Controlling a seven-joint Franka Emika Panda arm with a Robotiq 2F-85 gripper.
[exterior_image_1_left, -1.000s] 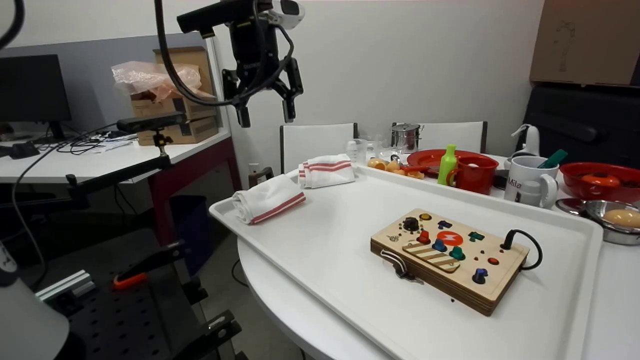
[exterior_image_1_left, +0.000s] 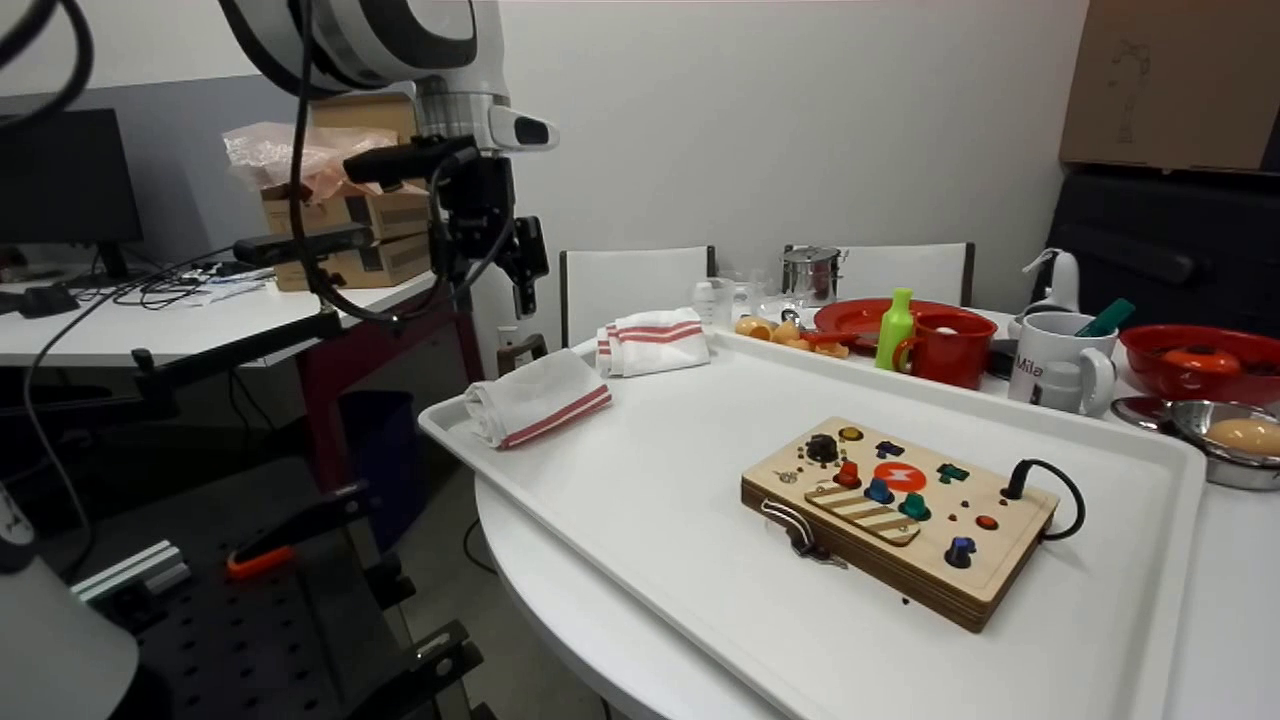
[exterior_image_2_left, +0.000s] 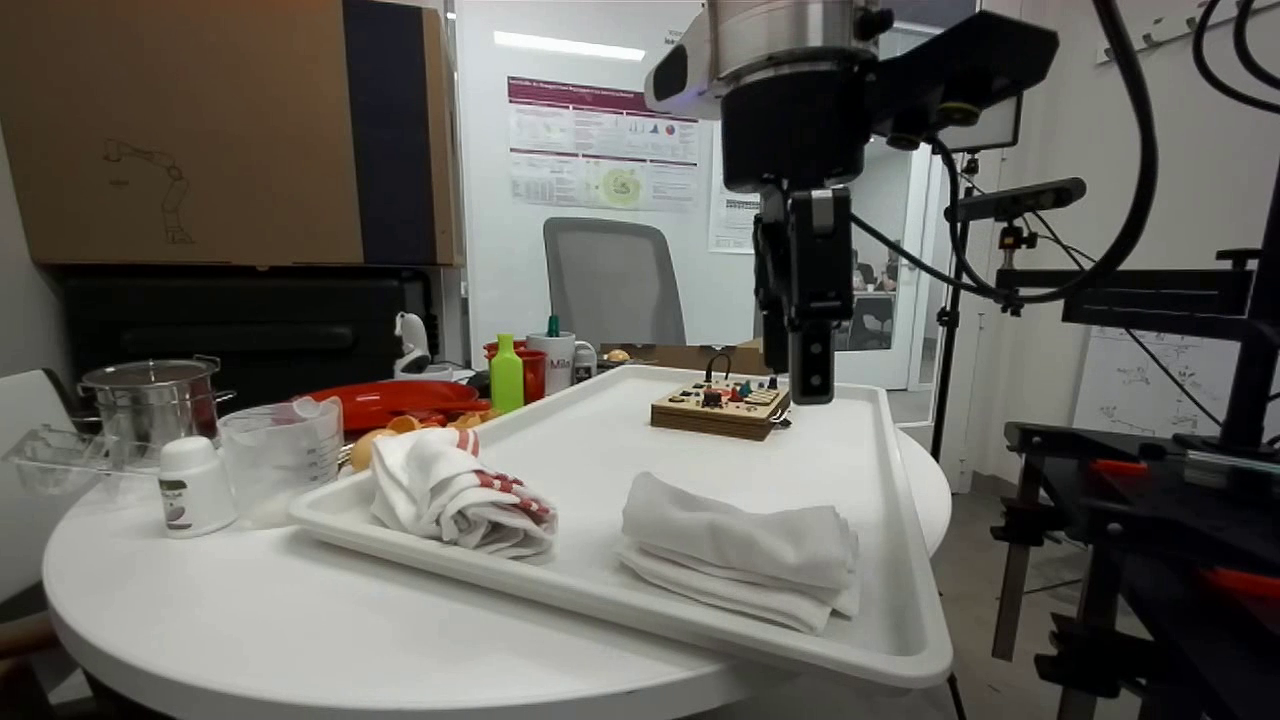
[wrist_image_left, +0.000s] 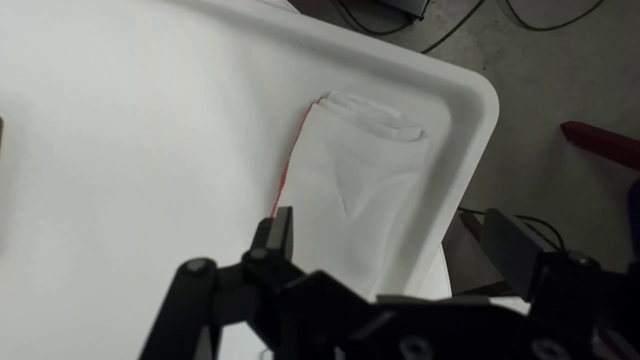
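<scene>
My gripper (exterior_image_1_left: 486, 288) hangs open above the tray's left end, empty between its fingers. In the wrist view the fingers stand on either side of a folded white towel (wrist_image_left: 354, 180) with a red edge, which lies lower down, apart from them. That towel (exterior_image_1_left: 540, 402) shows a red stripe in exterior view 1; in exterior view 2 its layered folds (exterior_image_2_left: 744, 546) face the camera. A second white towel with red stripes (exterior_image_1_left: 654, 342) lies in the tray's far left corner, bunched in exterior view 2 (exterior_image_2_left: 462, 498).
A wooden board with coloured knobs (exterior_image_1_left: 906, 510) sits in the right part of the white tray (exterior_image_1_left: 672, 528). Behind the tray stand a green bottle (exterior_image_1_left: 895, 326), a red mug (exterior_image_1_left: 951, 348) and a white mug (exterior_image_1_left: 1060, 360). The tray's middle is clear.
My gripper has come down and turned, so its fingers appear closer together in exterior view 1. It remains open. The towels and the board have not moved.
</scene>
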